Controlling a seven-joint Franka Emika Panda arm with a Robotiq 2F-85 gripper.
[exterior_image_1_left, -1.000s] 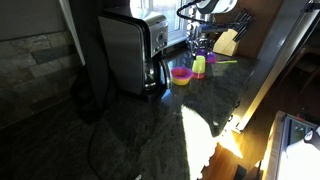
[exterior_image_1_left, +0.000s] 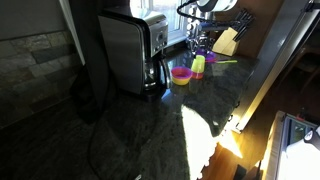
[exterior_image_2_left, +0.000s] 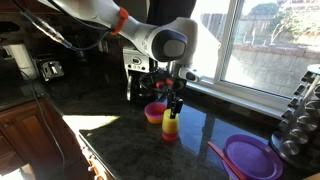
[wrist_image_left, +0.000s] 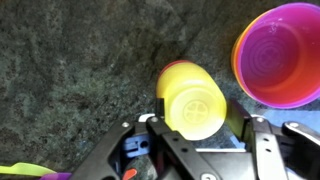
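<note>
A yellow cup (wrist_image_left: 182, 75) is upside down on the dark counter, its round base facing the wrist camera. Red shows at its lower edge, both in the wrist view and on the yellow cup (exterior_image_2_left: 170, 126) in exterior view 2. My gripper reaches down over it and is shut on it, one finger on each side. In exterior view 1 the yellow cup (exterior_image_1_left: 197, 66) looks small and far off. Close beside it stands a pink bowl (wrist_image_left: 268, 58) with a yellow-orange outside, open side up.
A purple plate (exterior_image_2_left: 258, 160) with a red utensil on it lies toward the window. The coffee maker (exterior_image_1_left: 140, 50) stands beyond the bowl. Bare counter (exterior_image_1_left: 150, 130) stretches across the foreground of exterior view 1.
</note>
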